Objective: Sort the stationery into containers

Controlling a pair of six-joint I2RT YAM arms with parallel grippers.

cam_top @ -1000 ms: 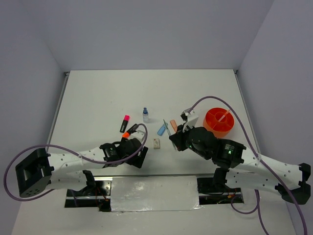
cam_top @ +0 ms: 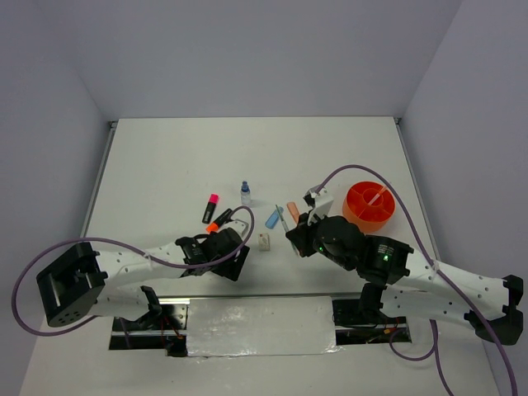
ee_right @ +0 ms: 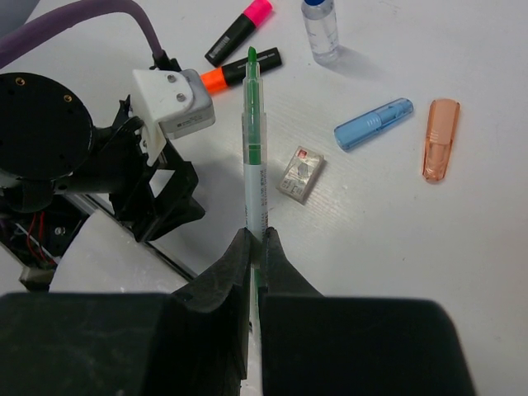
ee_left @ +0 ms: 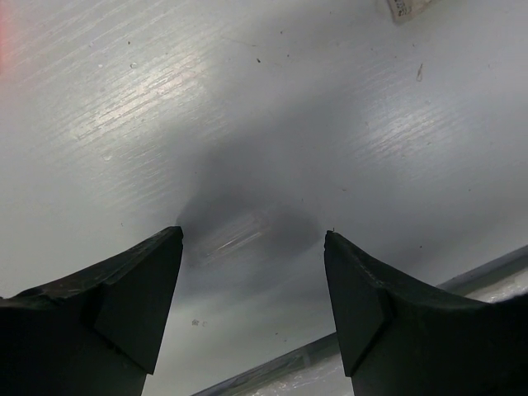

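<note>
My right gripper is shut on a green-and-white pen (ee_right: 255, 181), held upright in its wrist view. My left gripper hangs open over the white table near the front edge, a small clear plastic piece lying between its fingers. On the table lie a pink-capped black marker (cam_top: 210, 208), an orange-and-black marker (ee_right: 247, 70), a small boxed eraser (cam_top: 264, 242), a blue stationery piece (ee_right: 371, 124) and a peach one (ee_right: 440, 140). A red round container (cam_top: 361, 219) with a light stick in it stands at the right, beside my right arm.
A clear bottle with a blue cap (cam_top: 245, 195) stands upright mid-table. The back and left of the white table (cam_top: 165, 157) are clear. Grey walls border both sides; the table's front edge runs just below my left gripper.
My left arm has shifted slightly to the right and up in the top view. My right arm has moved very slightly, with the pen still held.
</note>
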